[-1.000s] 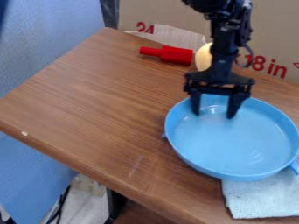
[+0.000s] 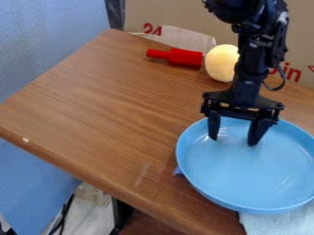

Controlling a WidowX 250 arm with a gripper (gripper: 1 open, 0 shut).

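My black gripper (image 2: pixel 233 133) hangs over the back left part of a light blue plate (image 2: pixel 252 176), its two fingers apart and pointing down into it. I see nothing clearly held between them; whether the tips touch the plate I cannot tell. The plate lies at the right front of the wooden table, on a pale cloth (image 2: pixel 276 223).
A red rolling pin (image 2: pixel 174 56) and a pale yellow ball (image 2: pixel 221 63) sit at the back, before a cardboard box (image 2: pixel 185 18). The left and middle of the table are clear. The table's left edge borders a blue surface (image 2: pixel 37 55).
My gripper moved toward the viewer and slightly right. The plate shifted slightly toward the viewer and covers more of the cloth.
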